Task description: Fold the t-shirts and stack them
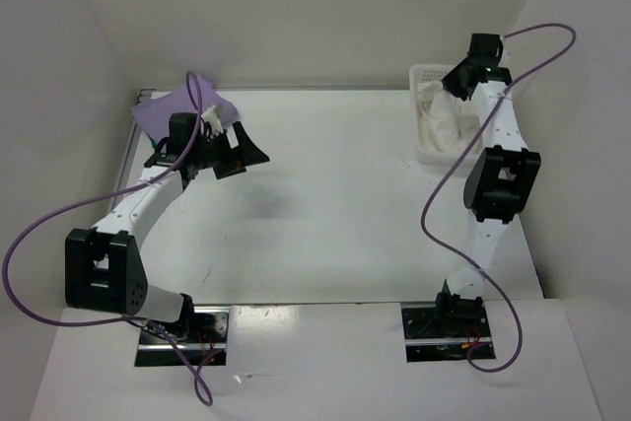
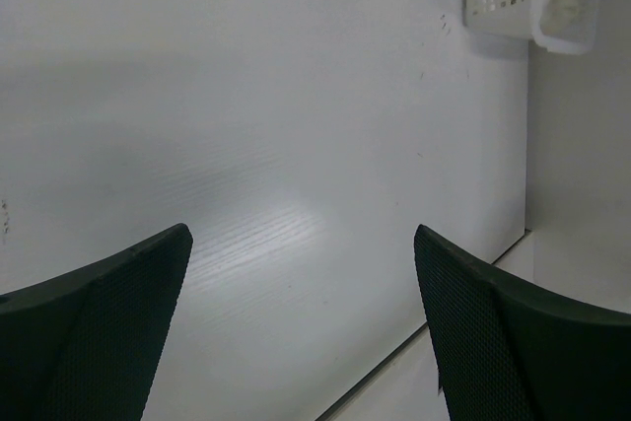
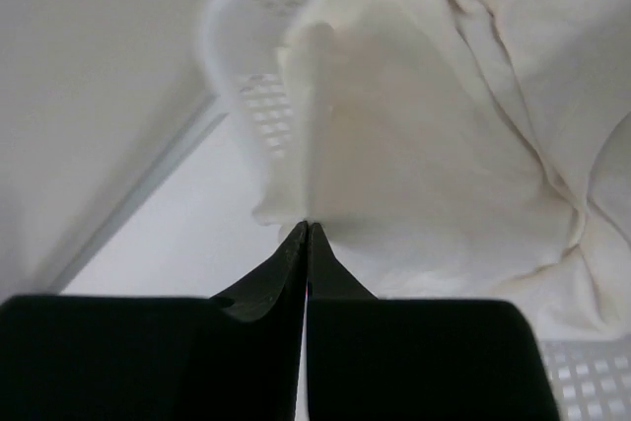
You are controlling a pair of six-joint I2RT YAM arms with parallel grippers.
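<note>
At the back right, a white t-shirt [image 1: 446, 123] lies bunched in the white basket [image 1: 426, 157], part of it pulled up to my right gripper [image 1: 454, 84]. In the right wrist view the fingertips meet, and a raised fold of the white t-shirt [image 3: 394, 155] runs down into them. Above the bare table, my left gripper [image 1: 254, 162] is open; its two fingers [image 2: 108, 317] stand wide apart with nothing between them. On the back left corner lies a flat purple t-shirt [image 1: 158, 117], partly covered by the left arm.
The white table [image 1: 315, 204] is clear across its middle and front. More white cloth shows inside the basket, beside the raised part. A purple cable [image 1: 439, 189] loops along the right arm and another cable [image 1: 59, 209] along the left. Walls stand close on both sides.
</note>
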